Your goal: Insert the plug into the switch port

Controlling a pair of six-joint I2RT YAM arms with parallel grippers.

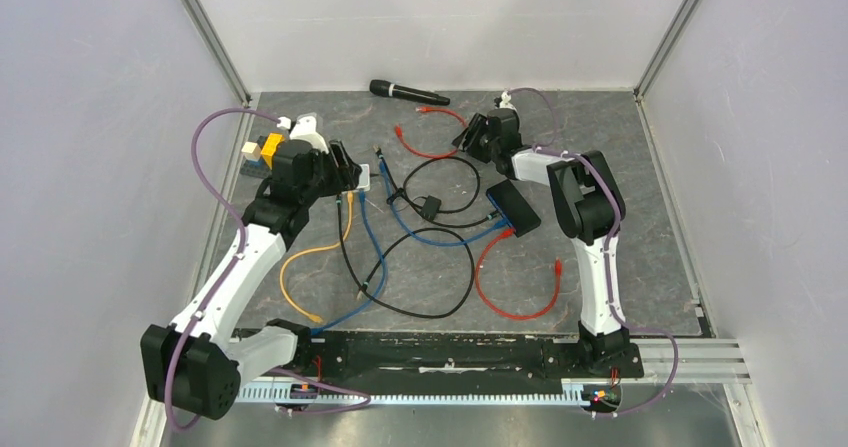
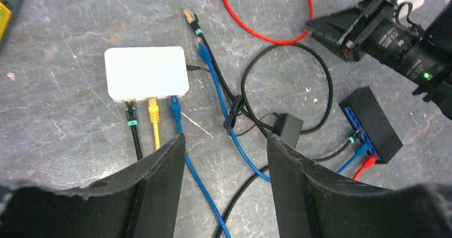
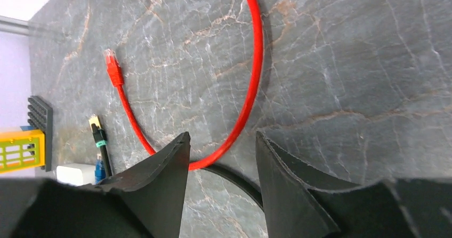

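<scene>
My left gripper (image 1: 340, 162) stands part open, high over the white switch (image 2: 146, 72), with nothing between its fingers; black, yellow and blue plugs sit in the switch's front. A black switch (image 2: 370, 123) on the right holds black, blue and red plugs. Loose black (image 2: 194, 25) and blue (image 2: 203, 51) plugs lie right of the white switch. My right gripper (image 1: 467, 139) is low over a red cable (image 3: 245, 110), fingers apart and empty; that cable's plug (image 3: 114, 73) lies at left in the right wrist view.
A microphone (image 1: 405, 94) lies at the back. Yellow and white blocks (image 1: 272, 147) sit at the far left. A small black adapter (image 1: 432, 209) lies among coiled cables. The right front has some clear table.
</scene>
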